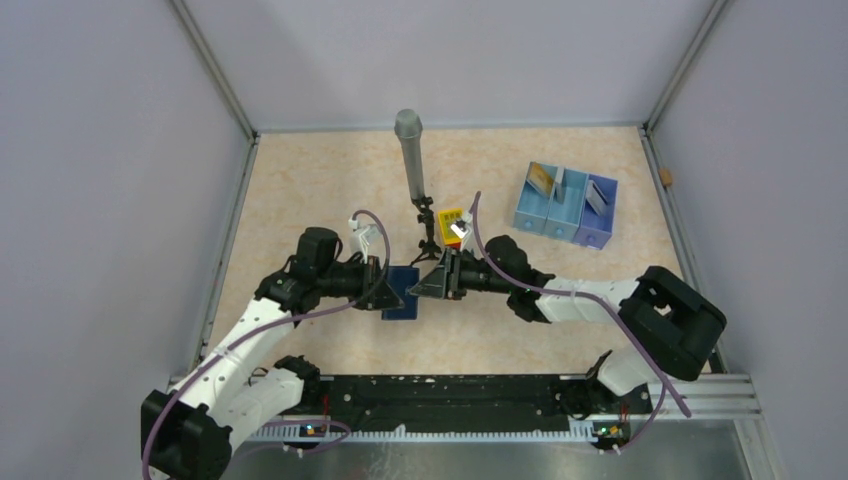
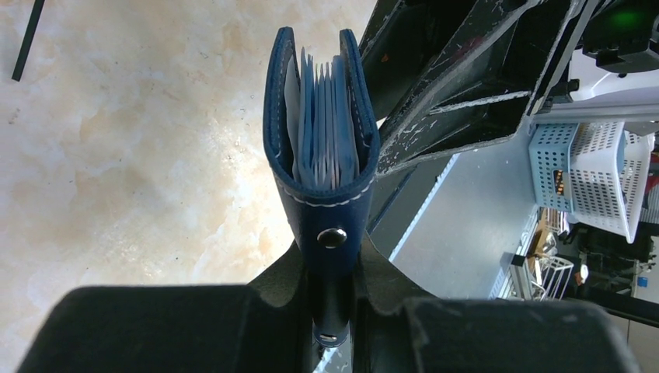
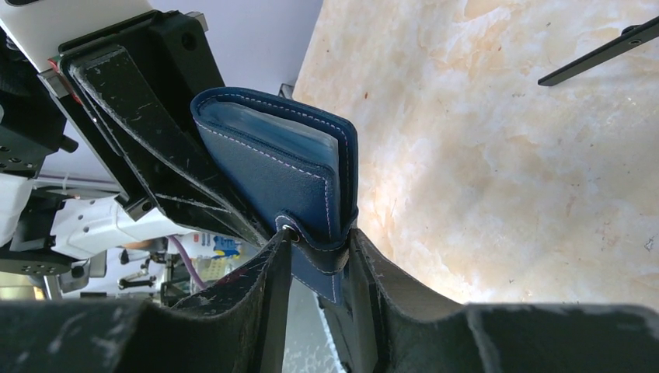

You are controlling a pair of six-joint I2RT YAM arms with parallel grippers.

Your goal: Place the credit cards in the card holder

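Note:
Between my two hands the dark blue card holder (image 1: 401, 308) is held above the table. In the left wrist view its end faces the camera: the holder (image 2: 280, 124) is folded, with several clear sleeves (image 2: 322, 132) packed between its covers. Below a metal snap, my left gripper is shut on the holder. My right gripper is shut on the strap end of the holder (image 3: 264, 167). Cards stand in the bins at the back right: a brown card (image 1: 540, 180), a grey card (image 1: 559, 184) and a pale card (image 1: 597, 198).
The light blue bin (image 1: 530, 215) and the purple bin (image 1: 592, 237) stand side by side. A microphone (image 1: 412, 155) on a small stand rises behind the holder, with a yellow and red object (image 1: 450, 228) beside it. Bare table lies at the left and right.

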